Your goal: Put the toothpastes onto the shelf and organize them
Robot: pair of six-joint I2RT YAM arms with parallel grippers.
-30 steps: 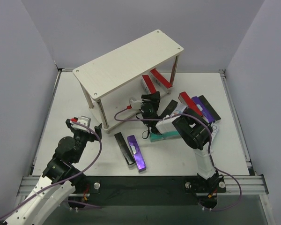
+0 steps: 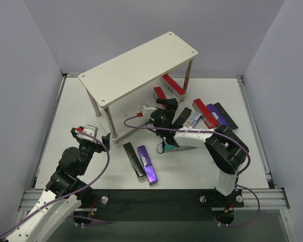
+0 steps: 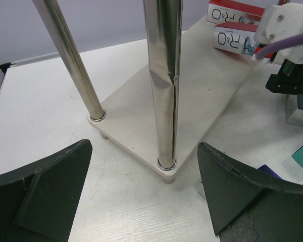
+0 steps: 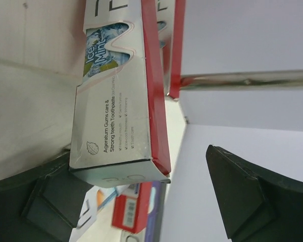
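Note:
Two red-and-white toothpaste boxes lie on the shelf's lower board, one (image 2: 172,86) behind the other (image 4: 113,121), which has its near end between the fingers of my open right gripper (image 2: 167,105); whether they touch it is unclear. The white shelf (image 2: 136,60) stands on metal posts. My left gripper (image 2: 90,140) stands open left of the shelf, facing its post (image 3: 163,116), with nothing between its fingers.
Loose boxes lie to the right: red (image 2: 205,112), purple (image 2: 217,115), black (image 2: 225,115), teal (image 2: 171,146). A black box (image 2: 134,159) and a purple one (image 2: 147,164) lie in front of the shelf. The left floor is clear.
The right arm's body has shifted rightward, and its gripper has moved slightly at the shelf's edge. The left arm has not moved.

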